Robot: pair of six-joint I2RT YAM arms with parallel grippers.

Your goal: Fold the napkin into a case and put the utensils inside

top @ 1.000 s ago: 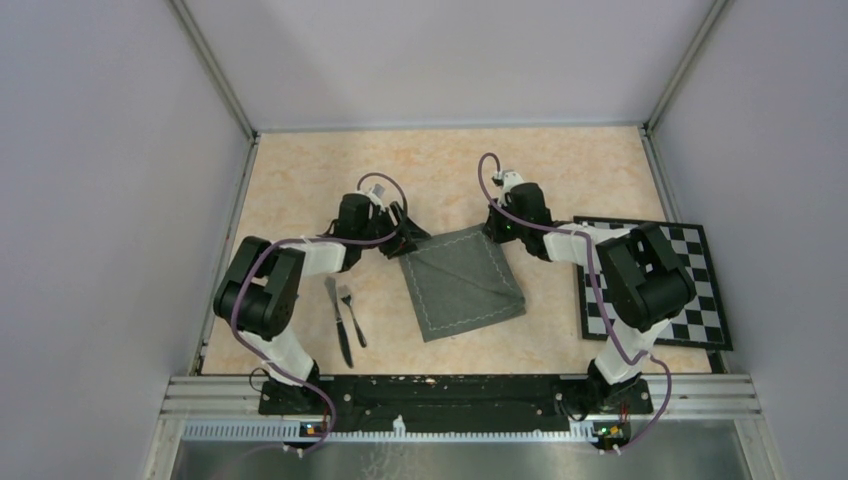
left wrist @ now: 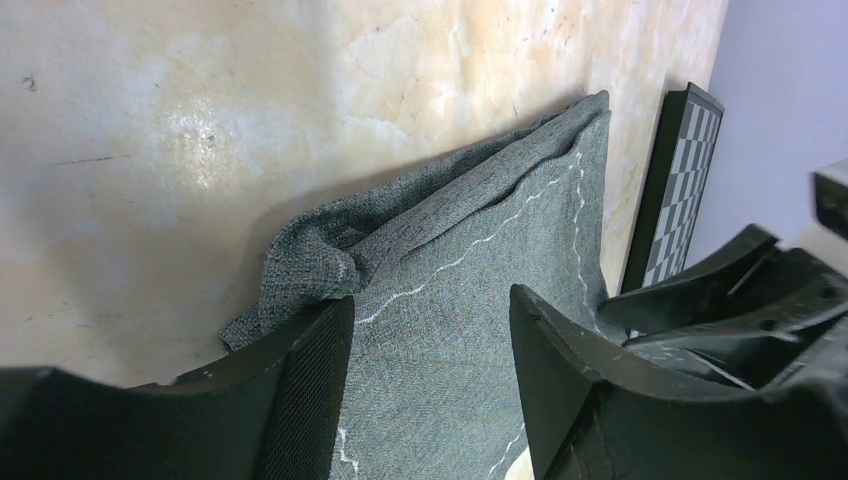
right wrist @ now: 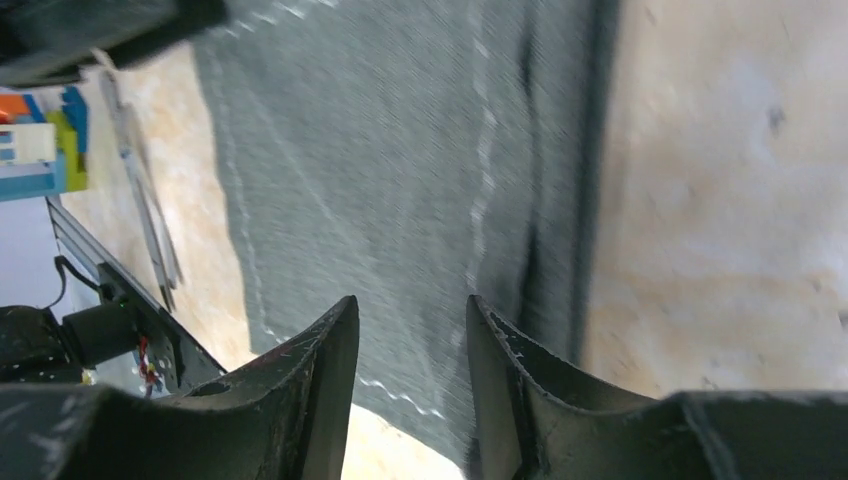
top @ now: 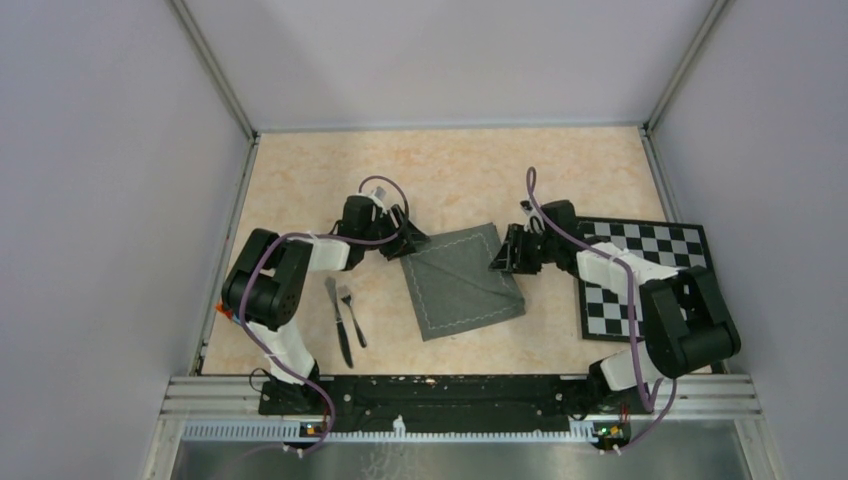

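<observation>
The grey napkin [top: 450,300] lies on the table with its far edge folded over in a narrow strip, raised at the left corner. My left gripper is open just over that far-left corner, with a bunched bit of cloth by its left finger. My right gripper stands open above the napkin's right edge, where a fold runs along it; nothing is clearly held. A knife [top: 341,330] and a fork [top: 353,315] lie to the left of the napkin.
A black-and-white checkered board [top: 640,325] occupies the right of the table, under the right arm. Colourful objects [right wrist: 70,140] sit at the far left edge. The back of the table is clear.
My right gripper has moved from the napkin's far-right corner toward the front, along the right edge. The left gripper has stayed about where it was.
</observation>
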